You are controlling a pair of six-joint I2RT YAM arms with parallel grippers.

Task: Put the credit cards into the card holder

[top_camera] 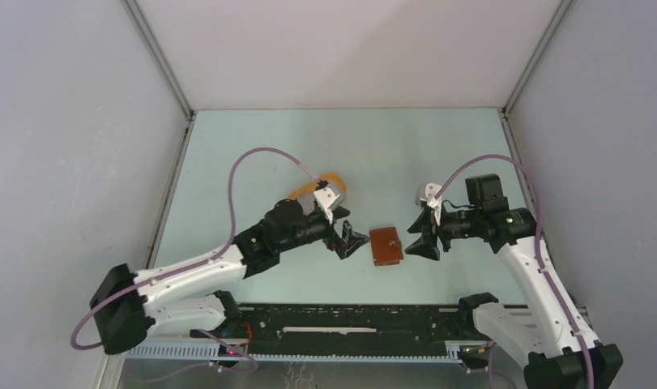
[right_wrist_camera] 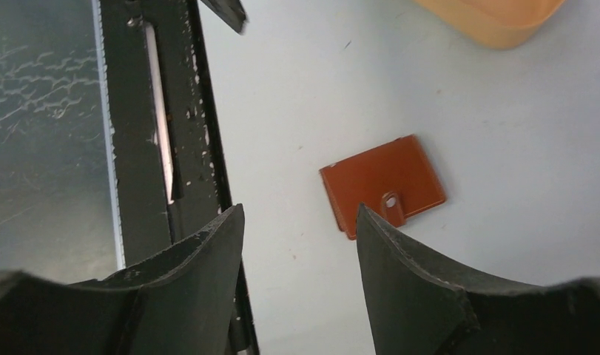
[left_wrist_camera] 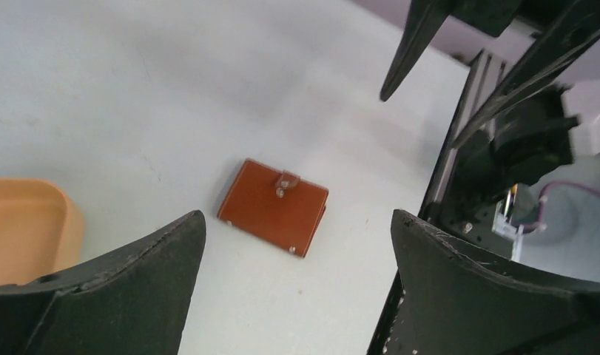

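Note:
The brown card holder (top_camera: 386,246) lies flat on the table between the two grippers, its snap tab undone, as the left wrist view shows for the holder (left_wrist_camera: 271,207). No card can be made out on it. My left gripper (top_camera: 356,241) stands open to the left of it, nothing between its fingers. On its right side is my right gripper (top_camera: 418,238), also open and empty; in the right wrist view the holder (right_wrist_camera: 378,181) appears beyond the fingertips. Neither gripper touches it.
An orange tray (top_camera: 334,177), partly covered by the left arm, sits behind the left gripper; something pale in it shows only in part. The white table (top_camera: 373,154) is clear at the back. A dark rail (top_camera: 329,316) borders its front edge.

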